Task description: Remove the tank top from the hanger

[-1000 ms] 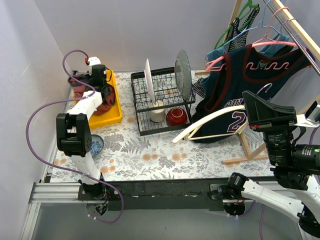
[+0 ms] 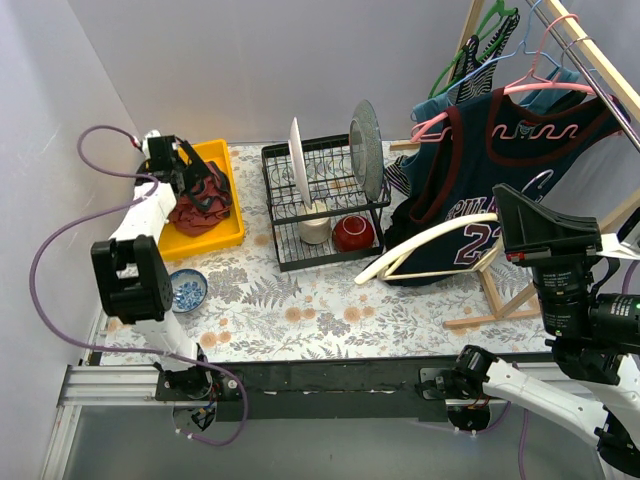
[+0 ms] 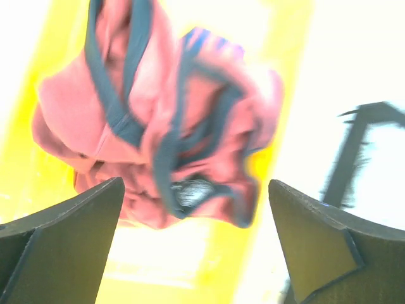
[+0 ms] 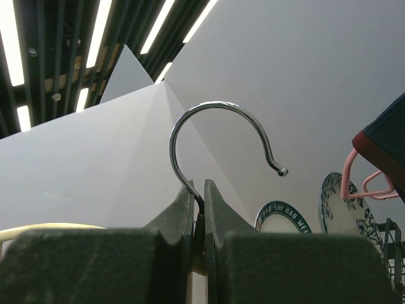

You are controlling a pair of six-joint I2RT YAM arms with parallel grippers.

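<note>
A cream hanger [image 2: 420,240] with a metal hook [image 4: 190,114] is held by my right gripper, shut on it; no garment shows on it in the top view. My left gripper stands open over the yellow bin [image 2: 205,238], where a crumpled red tank top with dark trim [image 3: 145,120] lies, nothing clearly between the fingers.
A dish rack [image 2: 320,255] with plates and bowls stands mid-table. A blue bowl [image 2: 188,290] sits below the bin. The clothes rack [image 2: 590,50] with several hung garments is at the right. The table's front middle is clear.
My left gripper has shifted about over the bin, now further left, and red cloth lies within the bin. My right gripper moved slightly right with the hanger.
</note>
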